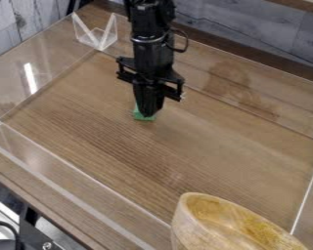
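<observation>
My black gripper (149,98) hangs from the arm at upper centre, its fingertips low over the wooden table (120,176). A small green object (144,115) is at the fingertips, partly hidden by them. I cannot tell whether the gripper is shut on it.
A yellow bowl-like container (231,225) stands at the bottom right. Clear tape or plastic pieces lie at the left edge and near the top. Black cables are at the lower left corner. Most of the table around the gripper is clear.
</observation>
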